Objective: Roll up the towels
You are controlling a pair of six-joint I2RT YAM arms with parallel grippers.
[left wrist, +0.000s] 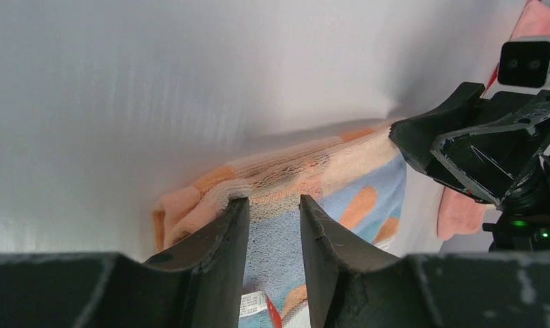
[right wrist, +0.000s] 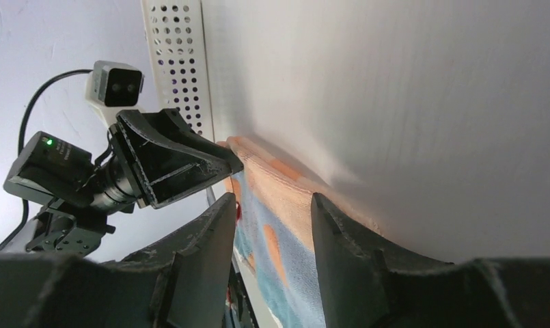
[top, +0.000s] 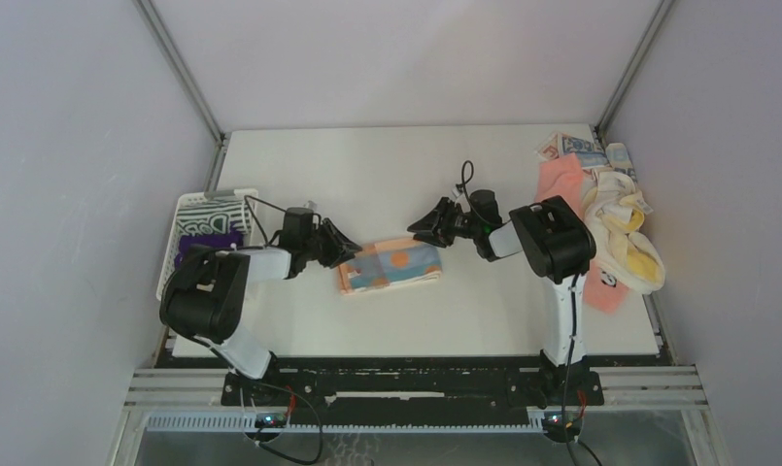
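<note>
A peach, blue and orange towel [top: 396,262] lies folded as a flat strip in the middle of the white table. At its far left corner, my left gripper [top: 354,254] stands open, and the towel's edge [left wrist: 279,174] shows beyond and between its fingers. Over the far right corner is my right gripper [top: 416,236], part open; the peach edge [right wrist: 275,184] runs between its fingers, and I see no clear grip on it. A white label [left wrist: 253,303] is visible on the towel near the left fingers [left wrist: 221,263].
At the left, a white basket [top: 166,254] holds a striped roll [top: 210,216] and a purple roll [top: 204,241]. A heap of loose towels [top: 615,228] covers the right side of the table. The table's back and front middle are clear.
</note>
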